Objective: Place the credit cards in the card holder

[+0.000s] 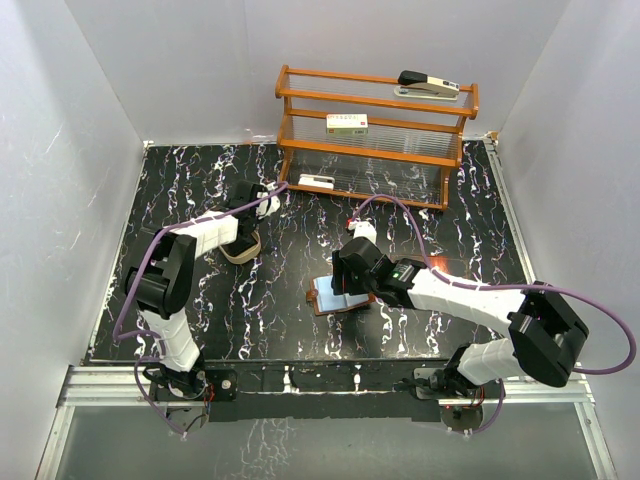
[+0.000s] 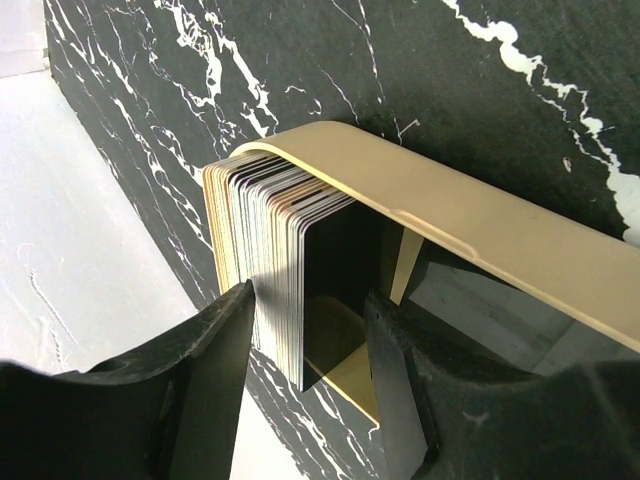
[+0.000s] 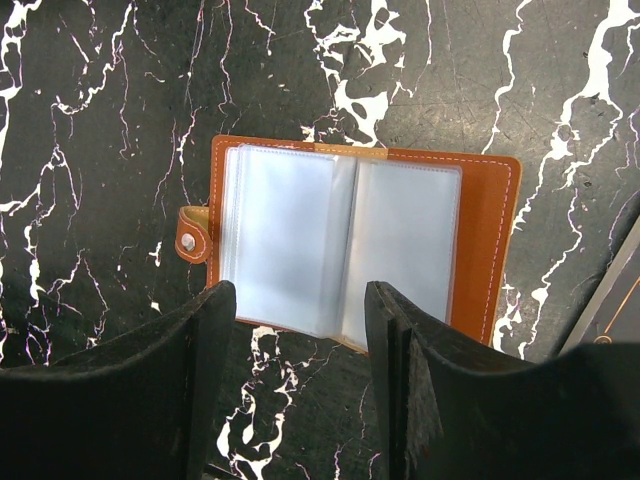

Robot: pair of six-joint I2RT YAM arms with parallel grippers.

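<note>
In the left wrist view a stack of cards stands on edge at one end of the tan box. White edges face the camera, and the nearest card shows a black face. My left gripper is open: one fingertip overlaps the stack's edges, the other appears on the black-face side. Whether either touches is unclear. Lying open on the table is the brown card holder, its clear sleeves spread. Above its near side my right gripper stands open, nothing between its fingers.
A wooden rack at the back carries a stapler and a small box. Bare marble tabletop separates the tan box from the card holder. A white wall rises near the tan box.
</note>
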